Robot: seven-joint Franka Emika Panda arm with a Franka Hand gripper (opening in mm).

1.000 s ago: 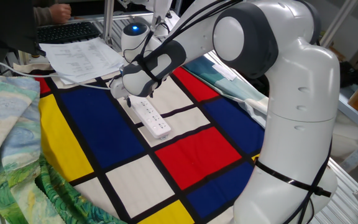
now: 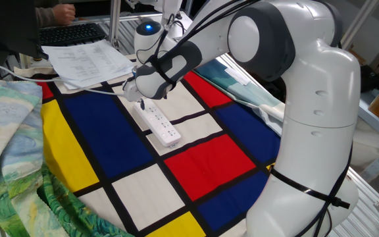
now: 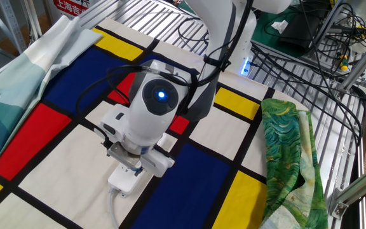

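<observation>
A white power strip (image 2: 156,124) lies on the patterned cloth, its row of sockets facing up. My gripper (image 2: 139,104) is low over its far, corded end, mostly hidden behind the arm's wrist in exterior view 1. From the other side, in exterior view 2, the gripper (image 3: 138,166) points down over the power strip (image 3: 126,182) and covers its middle part. Whether the fingers touch the strip or stand around it does not show clearly, nor how far apart they are. A white cable (image 3: 112,205) runs from the strip's end.
The Mondrian-style cloth (image 2: 147,194) is largely clear around the strip. Paper sheets (image 2: 87,62) and a keyboard (image 2: 74,33) lie beyond it. Folded painted cloth (image 2: 12,141) lies at the left; the same cloth shows at the right in exterior view 2.
In exterior view 1 the wrist and gripper have shifted slightly to the right over the strip's far end. The power strip has not visibly moved.
</observation>
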